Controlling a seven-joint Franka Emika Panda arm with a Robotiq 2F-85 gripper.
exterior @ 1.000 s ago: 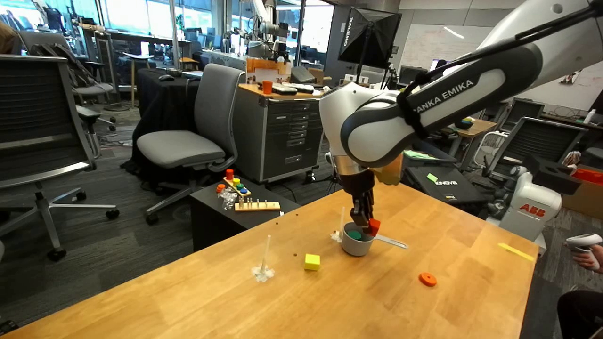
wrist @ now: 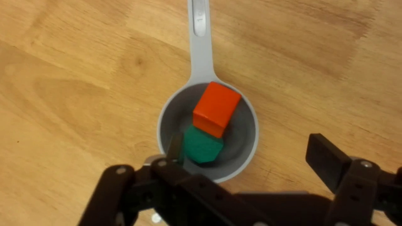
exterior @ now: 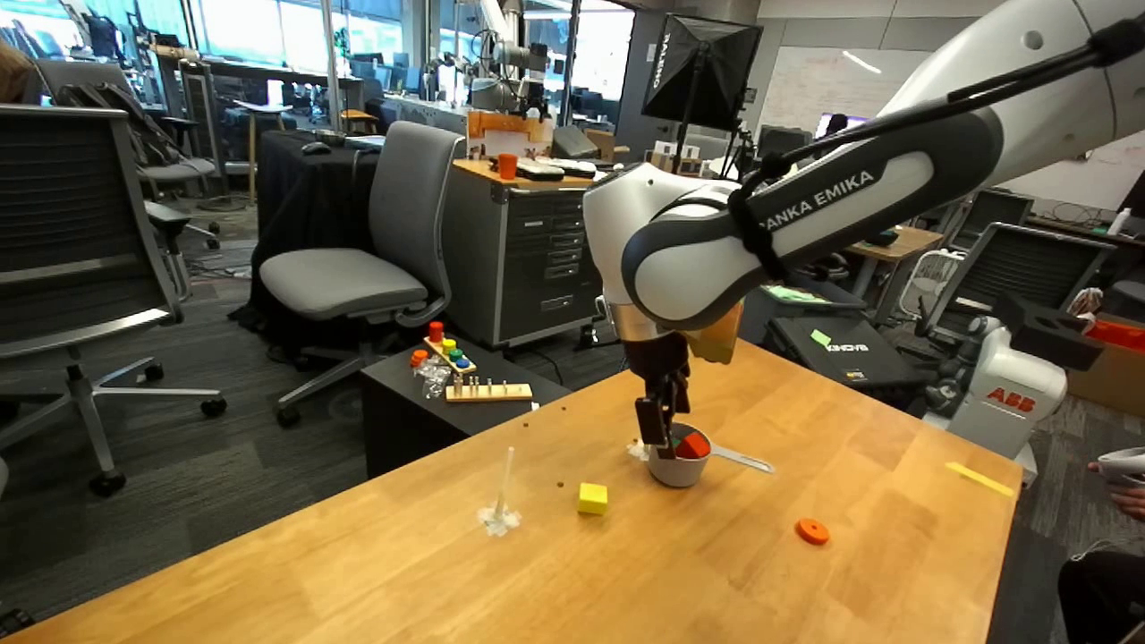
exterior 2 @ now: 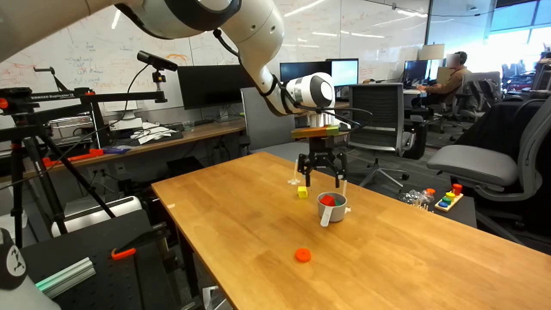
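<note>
A grey measuring cup (wrist: 248,150) with a long handle stands upright on the table. Inside it a red block (wrist: 217,107) leans against a green block (wrist: 202,145). My gripper (exterior 2: 323,185) hangs just above the cup, its fingers wide apart and empty. In the wrist view the left finger (wrist: 175,148) overlaps the cup's near-left rim, while the right finger (wrist: 328,162) is over bare wood. A small yellow block (exterior: 592,498) rests on the table, apart from the cup.
An orange disc (exterior: 812,531) lies flat on the table. One thin upright peg (exterior: 504,483) is fixed near the yellow block, and another peg (exterior 2: 344,188) stands close behind the cup. Most of the wooden tabletop (exterior 2: 392,258) is clear.
The red block, held by my gripper over the cup's rim a second ago, now sits in the cup. My gripper has opened and shifted left in exterior view 1.
</note>
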